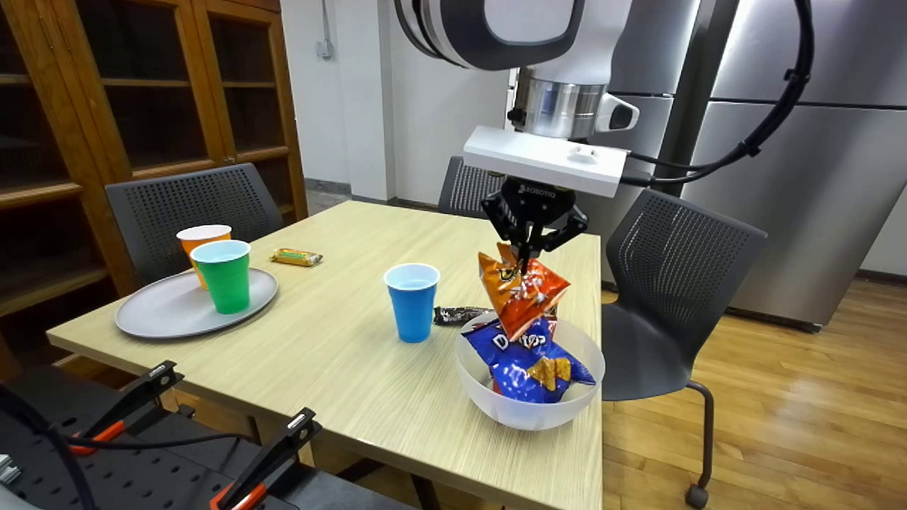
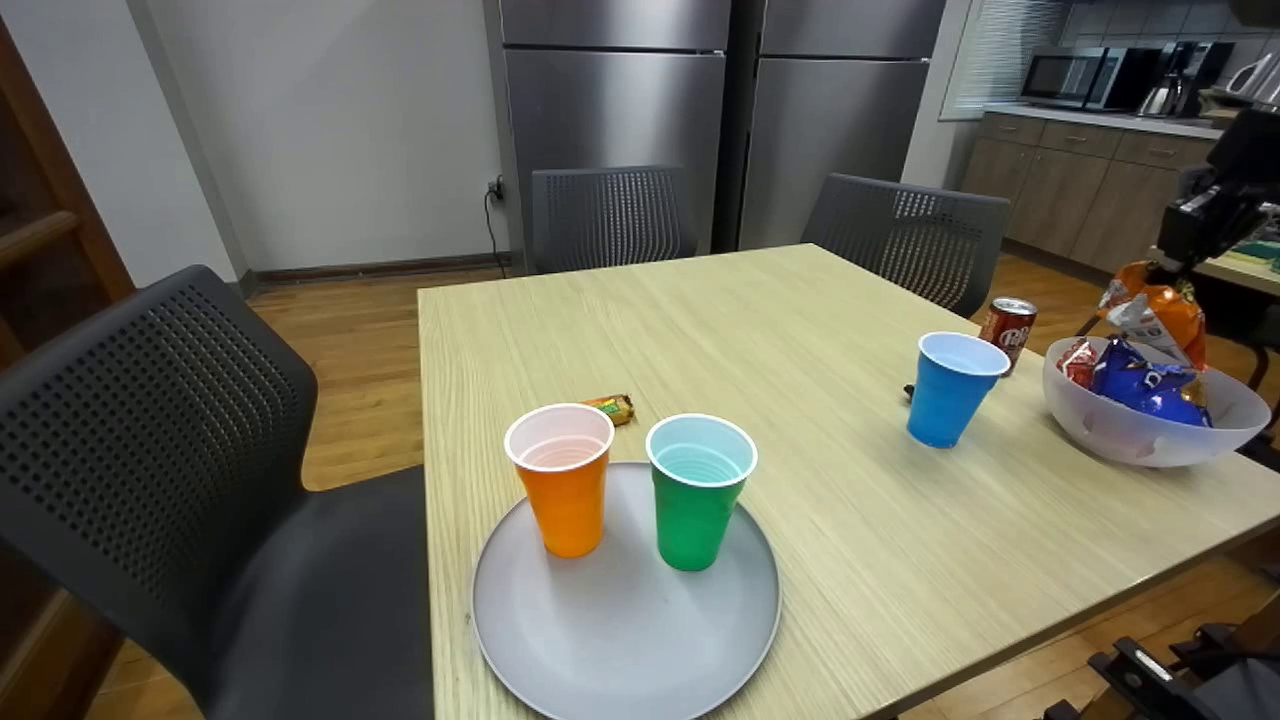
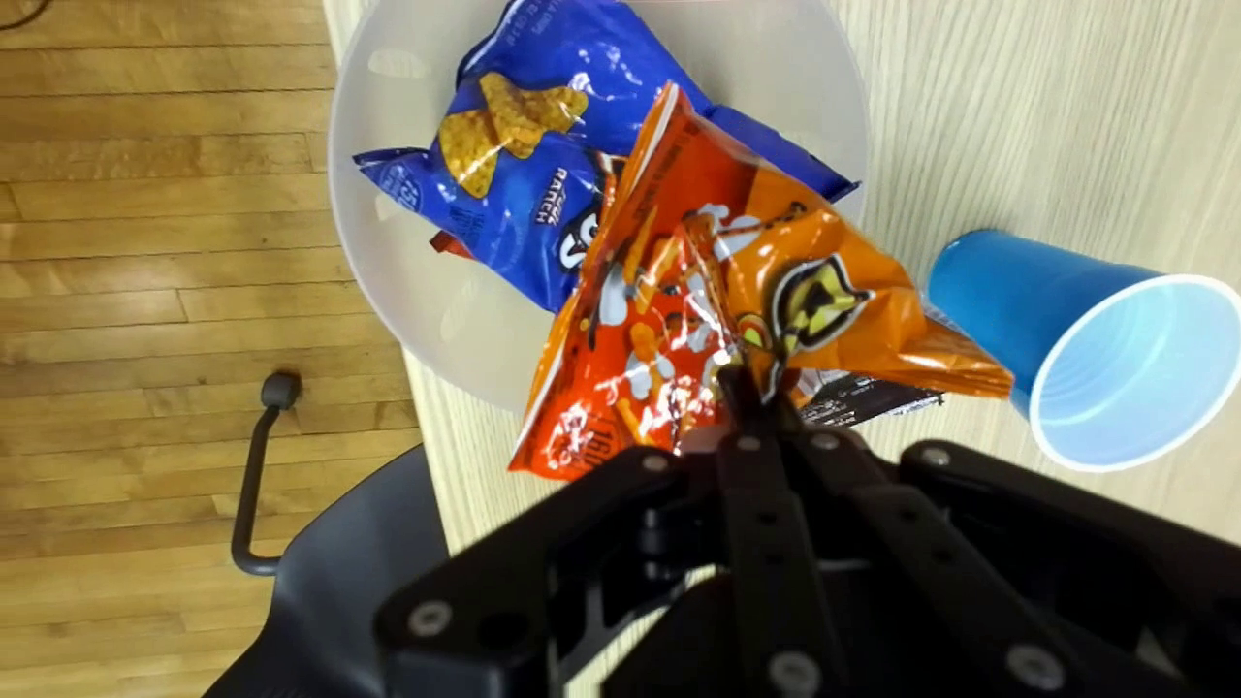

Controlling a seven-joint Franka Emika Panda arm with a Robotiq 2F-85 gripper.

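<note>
An orange snack bag (image 1: 520,293) hangs from my gripper (image 1: 525,262), whose fingers are shut on its crumpled upper part. The bag is over the translucent bowl (image 1: 476,382). Inside that bowl lies a blue Doritos bag (image 1: 531,374), and a bit of red packaging (image 2: 1078,362) shows beside it. From the wrist view, the orange bag (image 3: 686,314) overlaps part of the blue bag (image 3: 524,151), with the fingertips pinching its folds. Whether the two bags touch I cannot tell.
A blue cup (image 1: 413,302) and a dark wrapped bar (image 1: 459,315) are left of the bowl. A soda can (image 2: 1005,326) stands behind it. Orange (image 2: 566,492) and green (image 2: 696,510) cups sit on a grey plate (image 2: 624,648). A small yellow-wrapped snack (image 1: 297,256) lies near the plate.
</note>
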